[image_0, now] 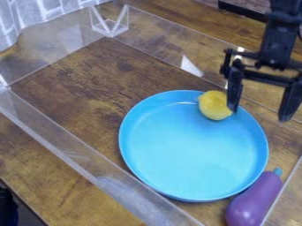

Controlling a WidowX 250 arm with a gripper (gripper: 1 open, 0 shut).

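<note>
My black gripper (260,95) hangs at the right, open, its two fingers apart above the back-right rim of a blue plate (189,152). A yellow round object (214,106) lies on the plate at its back edge, just left of my left finger, with nothing visibly held. A purple eggplant-like object (252,201) lies on the table outside the plate at the lower right.
The wooden table (88,79) is clear to the left of the plate. Transparent walls run along the left, back and lower left.
</note>
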